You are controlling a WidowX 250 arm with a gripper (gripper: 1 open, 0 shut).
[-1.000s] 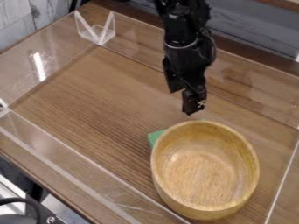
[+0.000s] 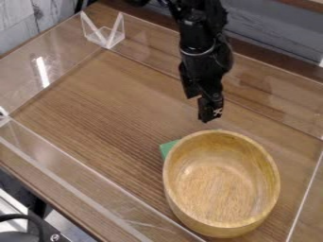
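My black gripper [image 2: 203, 108] reaches down from the top centre to just above the wooden table [image 2: 89, 113], its fingers apart, with no object visible between them. Below it a large wooden bowl [image 2: 222, 189] sits at the lower right. A green object [image 2: 169, 147] lies at the bowl's upper left, partly hidden by its rim.
A clear plastic corner piece stands at the back left. The left and middle of the table are clear, as is the surface right of the arm. Black cables show at the lower left corner.
The arm and gripper have shifted slightly and turned a little. The bowl and the green object have not moved.
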